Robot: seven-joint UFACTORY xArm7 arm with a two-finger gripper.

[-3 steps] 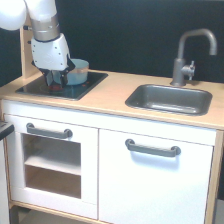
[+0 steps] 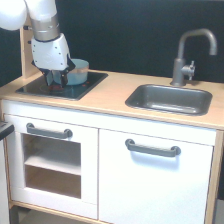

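Observation:
My gripper (image 2: 57,78) reaches down over the black cooktop (image 2: 42,90) at the back left of the toy kitchen. A blue-grey pot (image 2: 78,72) stands on the cooktop just to the right of the gripper, partly hidden behind it. The gripper's fingers are small and dark against the cooktop, so whether they touch the pot or hold anything does not show.
On the right of the wooden counter (image 2: 112,88) is a metal sink (image 2: 170,97) with a grey faucet (image 2: 182,62) behind it. Between cooktop and sink the counter is clear. White cabinet doors with grey handles (image 2: 153,149) fill the front.
The gripper and arm have shifted very slightly; the pot looks to be in the same place.

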